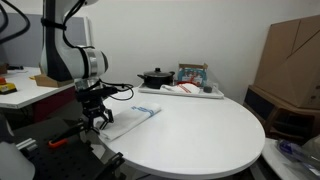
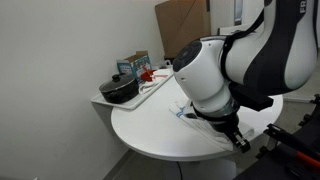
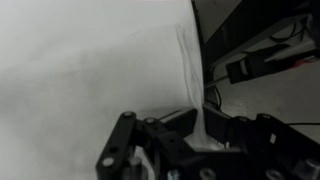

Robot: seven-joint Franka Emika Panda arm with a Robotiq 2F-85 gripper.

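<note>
A white towel (image 1: 133,119) with a bluish mark near its far end lies on the white round table, close to the table's near-left edge. In the wrist view the towel (image 3: 100,95) fills the left side, and its edge runs down into the dark fingers. My gripper (image 1: 101,123) is low at the towel's near-left end, by the table's rim. Its fingers are shut, with a strip of white cloth showing between them in the wrist view. Exterior view 2 shows the gripper (image 2: 240,143) at the towel's near end (image 2: 212,138), partly hidden by the arm.
A black pot (image 1: 157,77) stands on a tray at the table's back, beside a colourful box (image 1: 192,74) and a red item. The middle and right of the round table (image 1: 205,125) are clear. Dark mounting hardware (image 3: 245,35) sits just beyond the table edge.
</note>
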